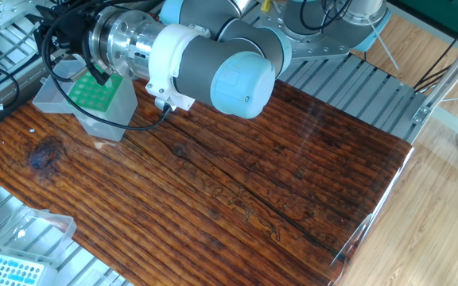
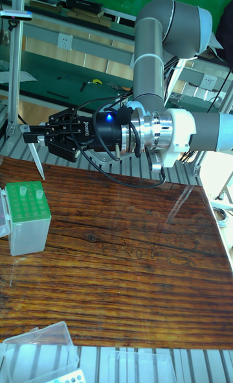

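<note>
At the left of exterior view 3, my black gripper [image 2: 32, 134] is shut on a white pointed tube [image 2: 36, 162], which slants downward with its narrow end low. The tube hangs in the air above and behind the tip box [image 2: 29, 238], apart from it. This translucent box has a green perforated top [image 2: 28, 207], with a couple of pale pieces sticking up from it. From exterior view 2 the green top [image 1: 96, 92] shows partly behind a cable, while the fingers and the tube are hard to make out at the upper left.
The box's clear lid [image 1: 54, 97] hangs open on its left side. Another clear box with a white and blue rack [image 1: 10, 270] lies off the board's front left. A black cable loops from the wrist over the tip box. Most of the brown wooden board [image 1: 237, 191] is bare.
</note>
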